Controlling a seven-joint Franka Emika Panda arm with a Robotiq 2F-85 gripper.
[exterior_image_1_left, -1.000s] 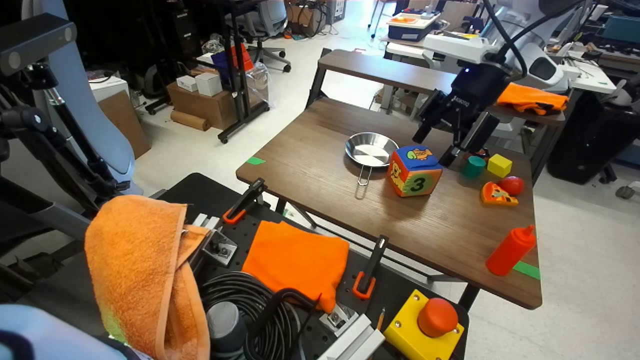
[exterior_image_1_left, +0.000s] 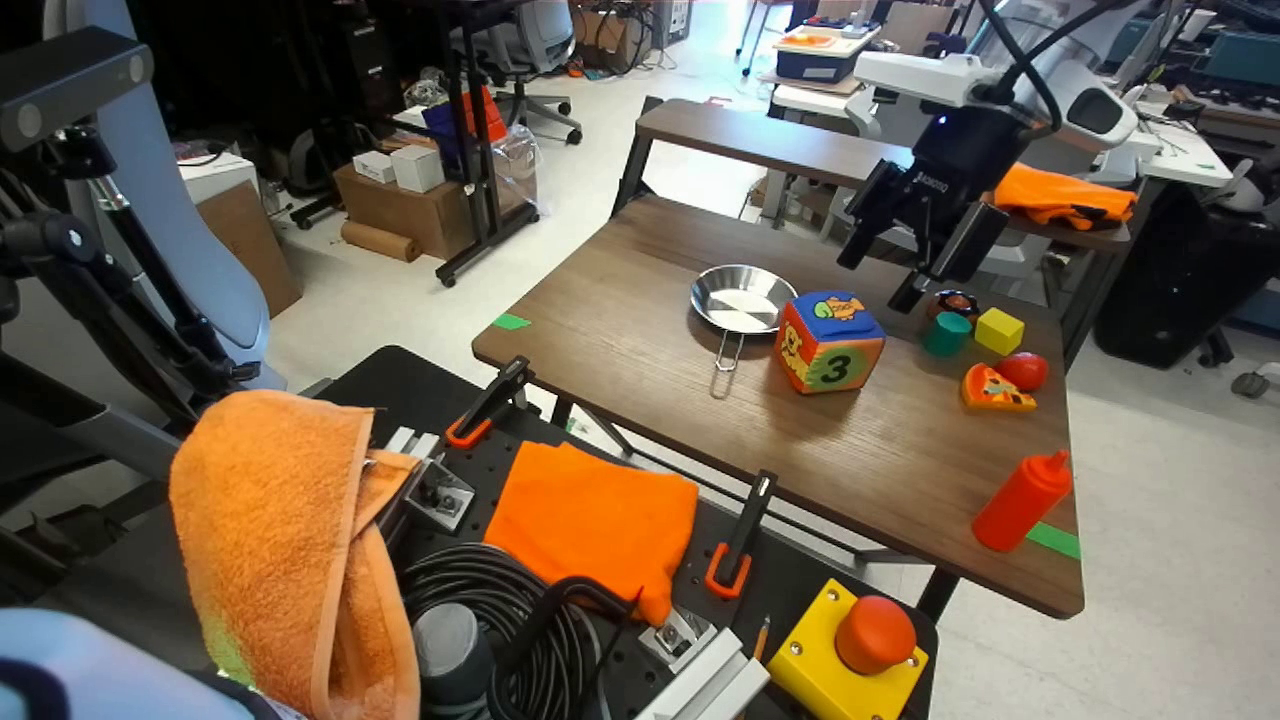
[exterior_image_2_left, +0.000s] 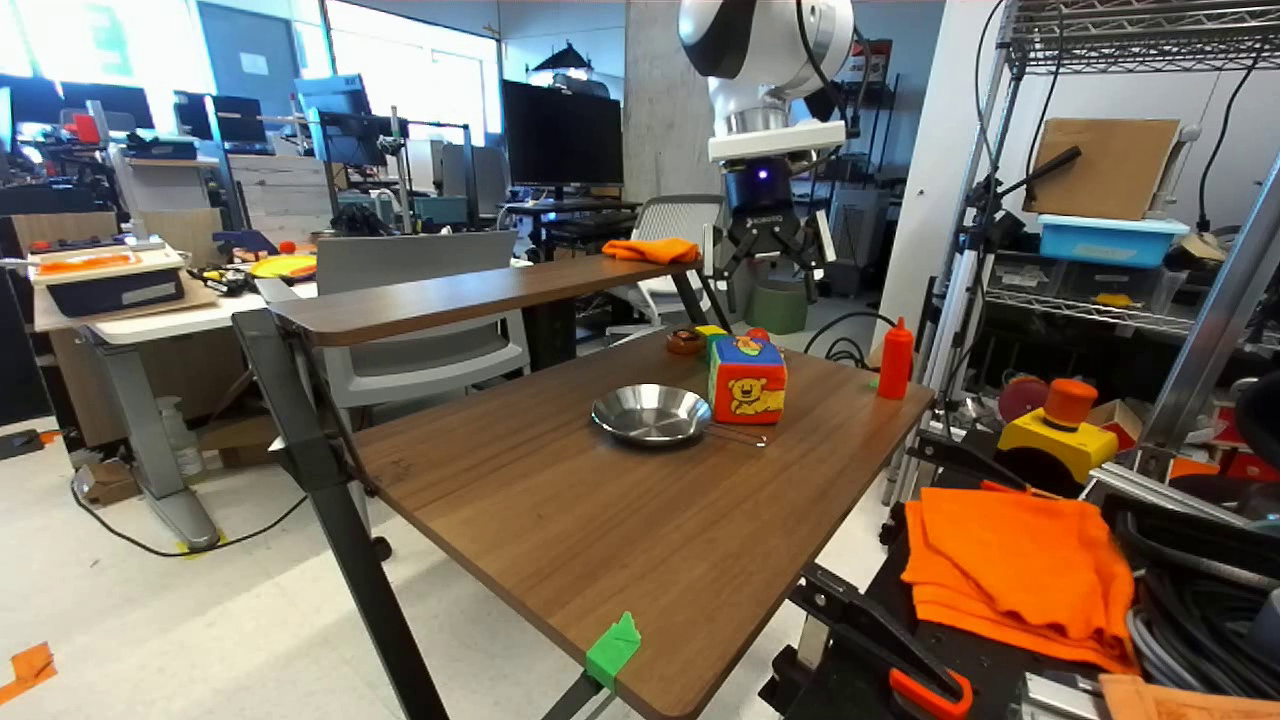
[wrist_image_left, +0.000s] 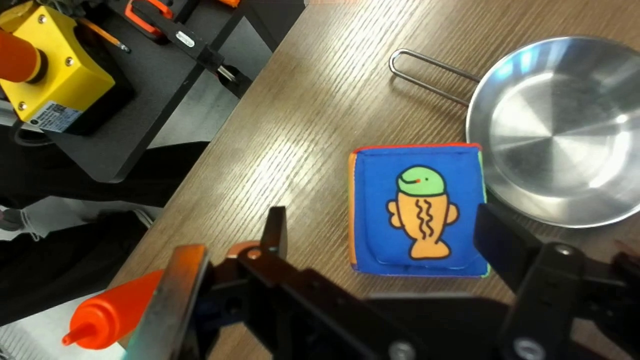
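My gripper (exterior_image_1_left: 878, 283) stands open above the back right part of the table, with nothing between its fingers. In the wrist view its dark fingertips (wrist_image_left: 276, 231) spread to either side of a soft picture cube (wrist_image_left: 420, 210), which lies below and beyond them. The cube (exterior_image_1_left: 830, 342) rests on the tabletop, blue on top with a 3 on one side. Right beside it is a shiny metal pan (exterior_image_1_left: 744, 300) with a wire handle. The pan (exterior_image_2_left: 651, 415) looks empty.
A red squeeze bottle (exterior_image_1_left: 1022, 502) stands near the table's front right corner. To the right of the cube sit a green cup-like piece (exterior_image_1_left: 948, 334), a yellow block (exterior_image_1_left: 998, 331), a red round item (exterior_image_1_left: 1023, 370) and a toy pizza slice (exterior_image_1_left: 997, 389). The table's left part (exterior_image_1_left: 600, 294) is clear.
My gripper has risen and shifted slightly right in exterior view 1, away from the cube. It stays open. The objects on the table have not moved.
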